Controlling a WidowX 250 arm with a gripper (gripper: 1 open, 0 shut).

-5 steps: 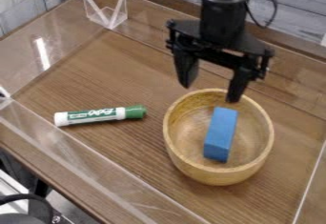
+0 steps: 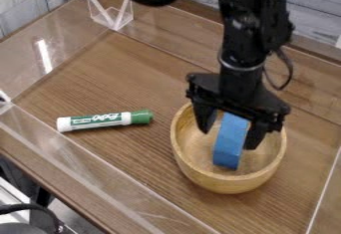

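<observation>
A beige bowl sits at the right of the wooden table, with a blue block inside it. My black gripper reaches down over the bowl, open, its two fingers around the upper part of the block. Whether they touch it is unclear. A green and white marker lies on the table left of the bowl.
A small clear plastic V-shaped stand is at the back left. The middle and left of the table are mostly clear. A dark cable shows at the lower left corner.
My gripper has moved down and toward the camera, from behind and above the bowl to over the blue block. The bowl, block and marker look unmoved.
</observation>
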